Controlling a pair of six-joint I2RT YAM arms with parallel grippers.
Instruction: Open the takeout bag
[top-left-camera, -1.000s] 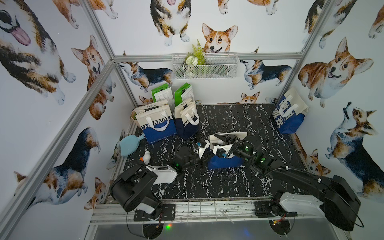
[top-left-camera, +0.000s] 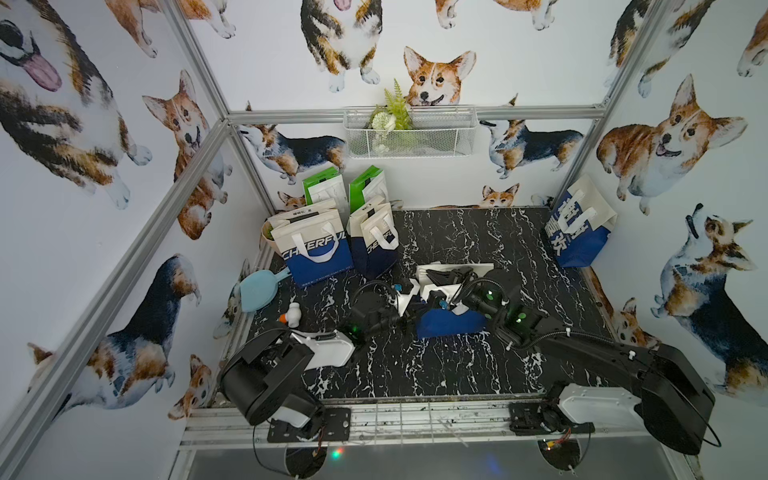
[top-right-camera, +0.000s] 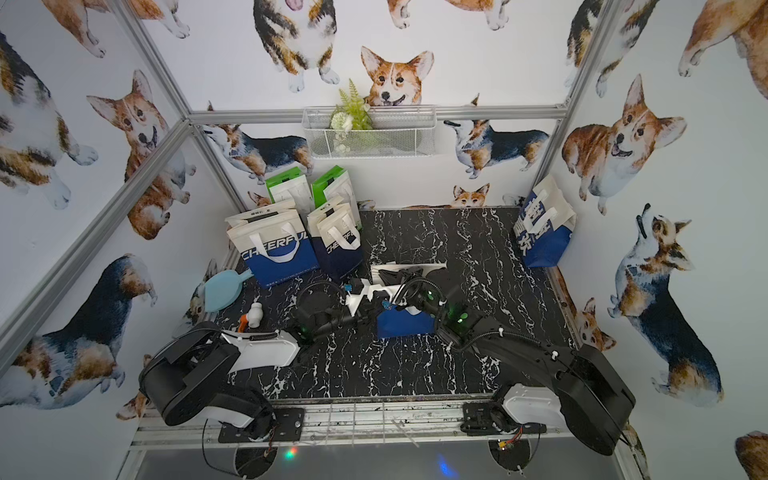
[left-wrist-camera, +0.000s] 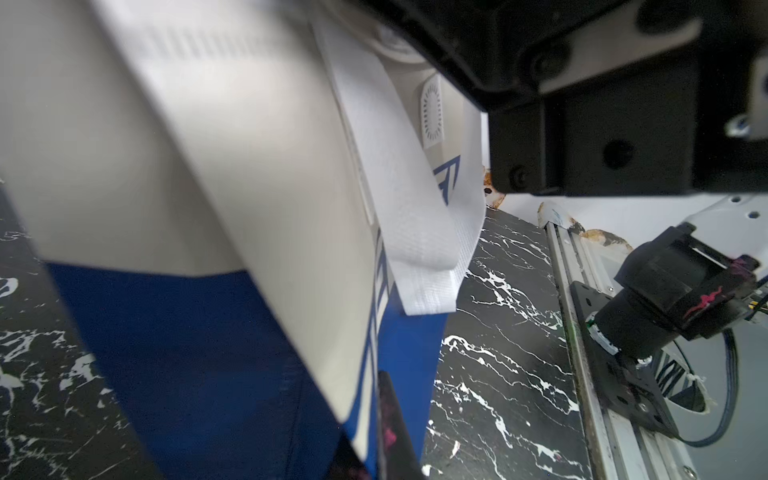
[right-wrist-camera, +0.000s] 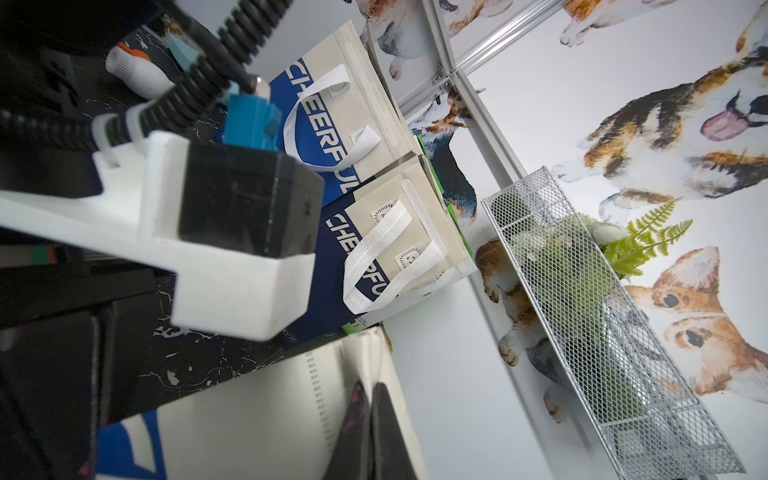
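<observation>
The takeout bag (top-left-camera: 449, 324), cream above and blue below, stands mid-table with both arms over it, hiding much of its top. In the left wrist view its cream panel (left-wrist-camera: 216, 136) folds inward above a blue lower part, and a white handle (left-wrist-camera: 400, 184) hangs on the side. My left gripper is shut at the frame's bottom, with the thin edge of the bag's paper running down between its fingers. My right gripper is shut at the bag's rim; its fingertips meet against the cream paper, with nothing visible held between them.
Several upright bags, including a CHEERFUL bag (top-left-camera: 316, 244), crowd the back left. Another blue-and-white bag (top-left-camera: 580, 224) stands at the right wall. A blue dustpan-like item (top-left-camera: 258, 289) and a white bottle (top-left-camera: 291, 315) lie left. The back middle of the table is clear.
Over the last second my right gripper has shifted slightly toward the back across the bag's top. The left arm has hardly moved.
</observation>
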